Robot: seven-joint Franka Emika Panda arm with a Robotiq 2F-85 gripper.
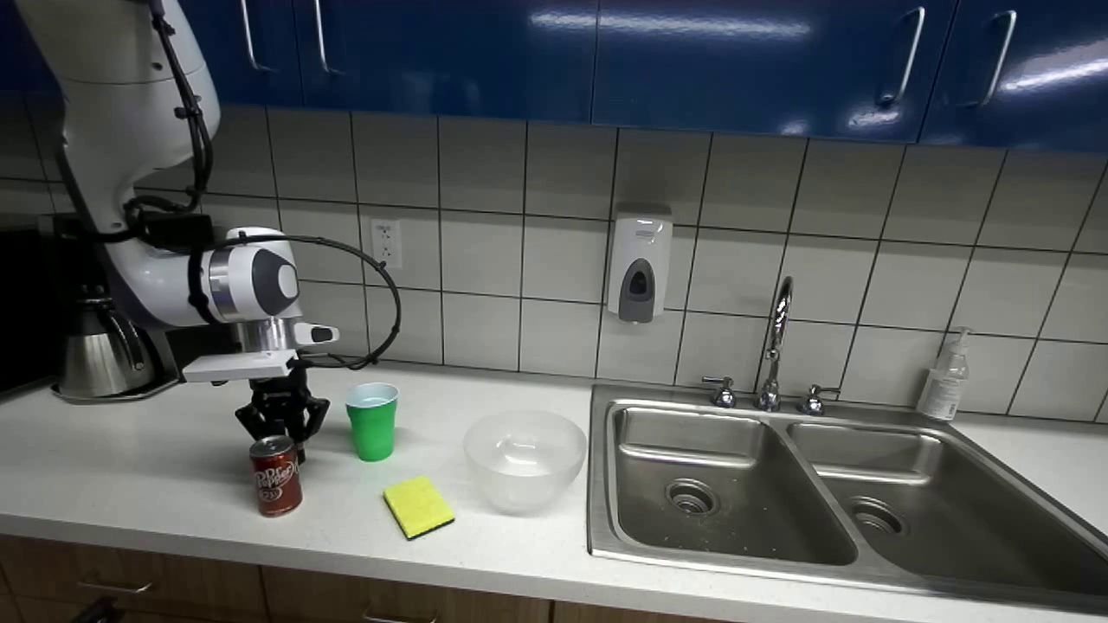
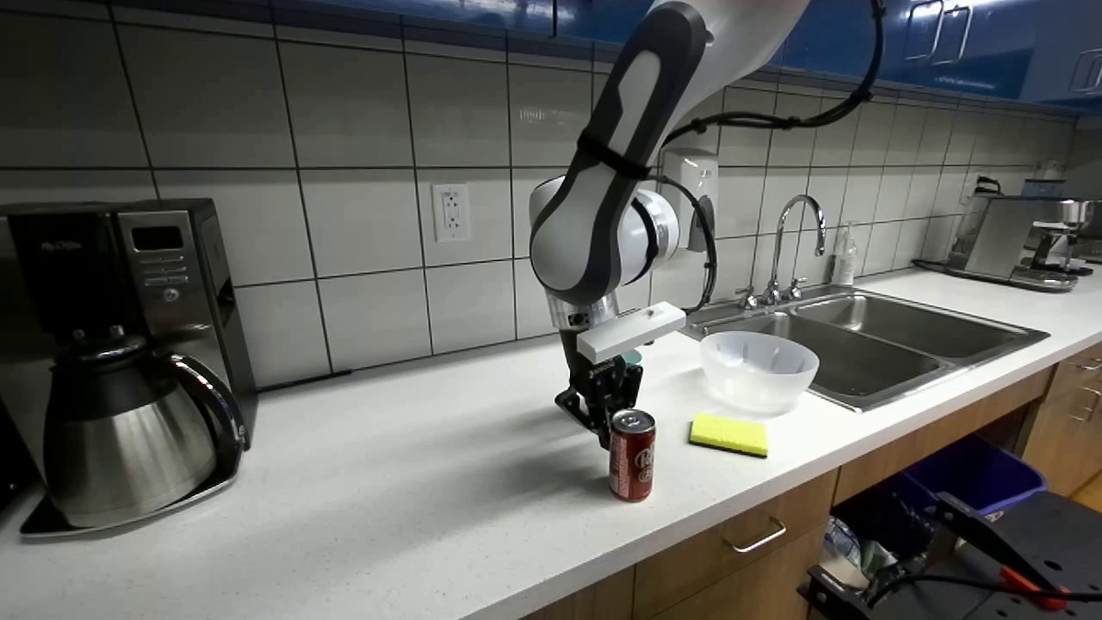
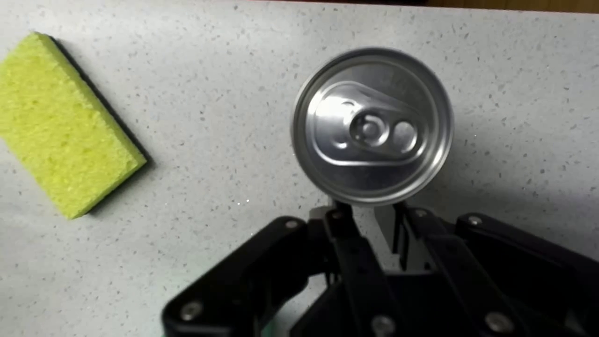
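A red soda can (image 1: 276, 478) stands upright on the white counter, its silver top (image 3: 372, 126) filling the upper middle of the wrist view. My gripper is low, right behind the can on the wall side. Its fingers (image 3: 339, 220) are partly drawn together, with a narrow gap of bare counter between them. The can is wider than that gap and sits in front of the fingertips, not between them. Whether the tips touch its side is hidden under the rim. From the other side, the can (image 2: 631, 455) partly covers the gripper (image 2: 601, 425).
A green cup (image 1: 373, 422) stands close to the gripper, toward the sink. The yellow sponge (image 1: 418, 507) and a translucent bowl (image 1: 525, 464) lie farther along, before the double sink (image 1: 717, 561). Open counter stretches toward the coffee maker (image 2: 134, 413). The counter's front edge is near the can.
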